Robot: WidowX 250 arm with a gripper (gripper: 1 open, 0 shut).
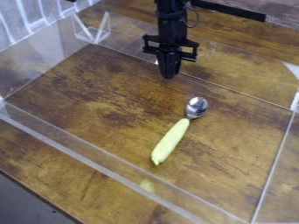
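A spoon with a shiny metal bowl (pixel 197 108) and a long pale yellow-green handle (pixel 170 142) lies on the wooden tabletop, right of centre. My black gripper (pixel 170 63) is at the top middle, at the back of the work area and well behind the spoon. Its fingertips are small and dark against the wood, so I cannot tell whether they are open or shut.
The wooden tabletop (pixel 82 96) is bordered by clear transparent walls at the left, front and right. The tabletop around the spoon is otherwise bare. A dark bar runs along the back edge at top right.
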